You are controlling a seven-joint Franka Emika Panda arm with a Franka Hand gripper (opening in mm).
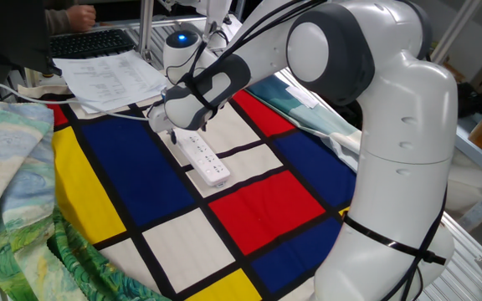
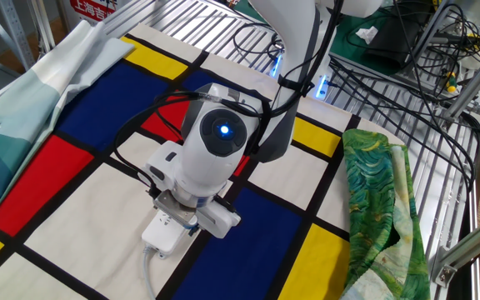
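A white power strip (image 1: 203,159) with several sockets lies on the patterned cloth (image 1: 170,251). In exterior view 1 my gripper (image 1: 172,136) is low over the strip's far end, where the white cable (image 1: 57,99) runs off to the left. From the other side, in exterior view 2, the gripper covers part of the strip (image 2: 165,234) and reaches down at it. The gripper hides the fingertips and the space between them, so neither how far the gripper's fingers stand apart nor any contact with the strip can be made out.
Paper sheets (image 1: 111,81) and a keyboard (image 1: 94,43) lie beyond the cloth, with a person's hand (image 1: 75,18) beside them. Bunched green fabric (image 2: 377,200) covers one side. The coloured cloth nearer exterior view 1 is clear.
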